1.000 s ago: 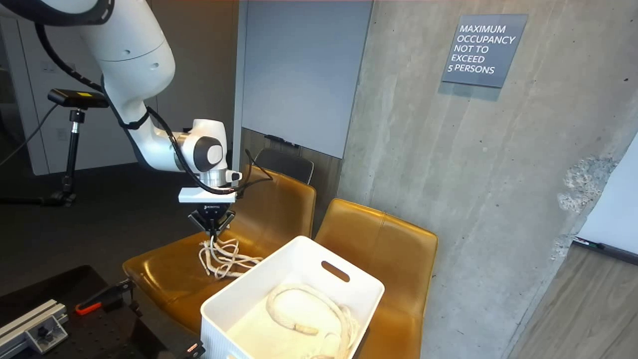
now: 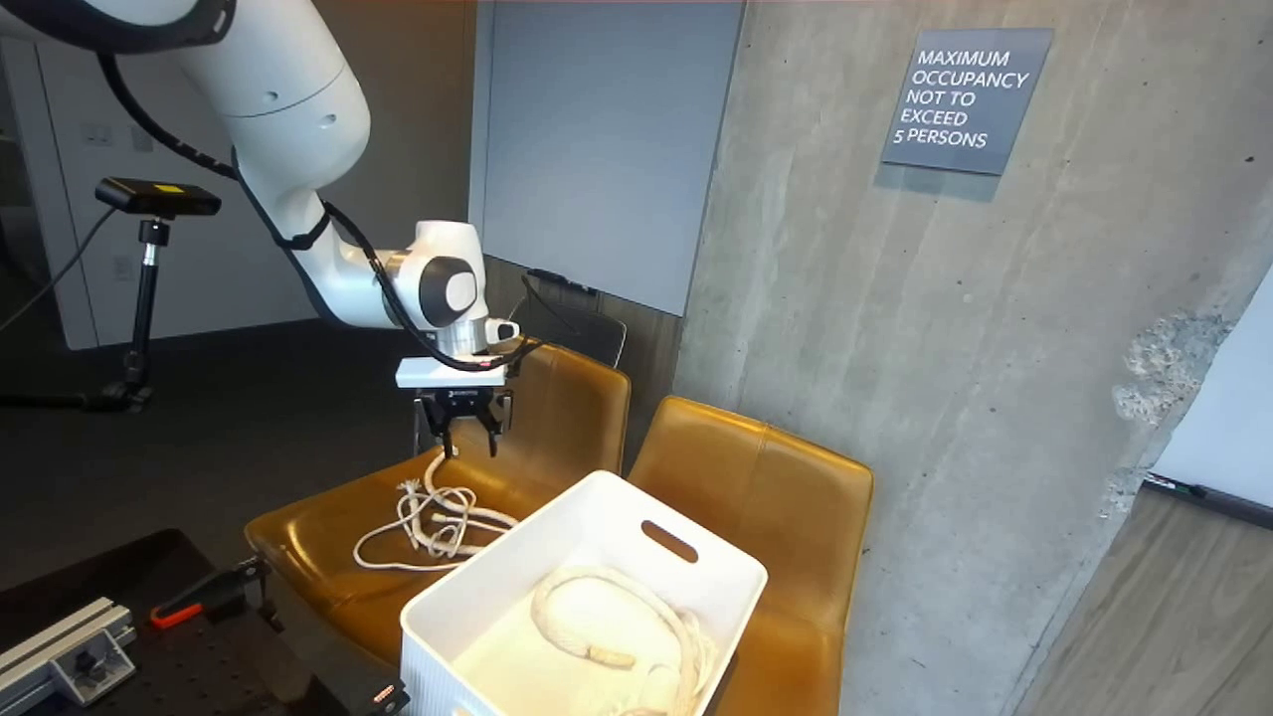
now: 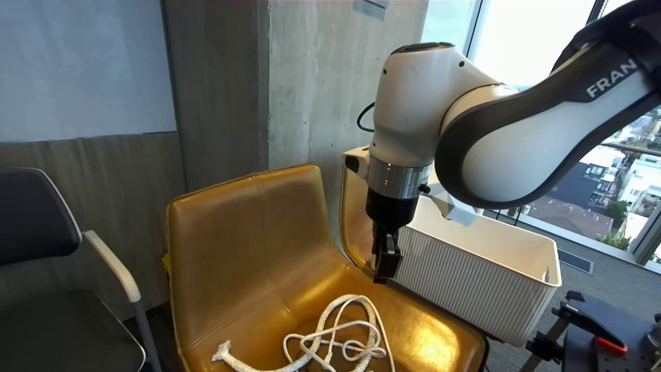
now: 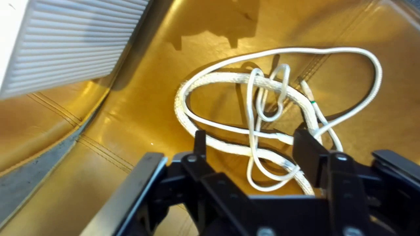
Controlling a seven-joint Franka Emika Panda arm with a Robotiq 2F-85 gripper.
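Note:
A loosely tangled white rope (image 3: 322, 322), part thick and part thin cord, lies on the tan leather chair seat. My gripper (image 2: 471, 453) hangs above it, and in the wrist view the fingers (image 4: 199, 143) stand apart with the rope (image 4: 226, 147) beneath and beyond them. Nothing appears held between them. To the side stands a white ribbed bin (image 4: 78, 43), whose inside shows in exterior view 1 with another rope (image 2: 543, 611) coiled in it. Seen side-on in exterior view 2, the gripper (image 3: 385, 276) is clear of the seat.
The bin's near wall (image 3: 458, 279) rises beside the rope's chair. A second tan chair (image 2: 764, 477) is behind the bin. A dark table (image 2: 227, 656) with a red-and-black tool sits at front left. Chair backs (image 3: 248, 229) border the seat.
The gripper's fingers have spread apart, and the arm has risen and shifted right in exterior view 1. Below it, the rope has settled, with a loop of cord spread out leftward.

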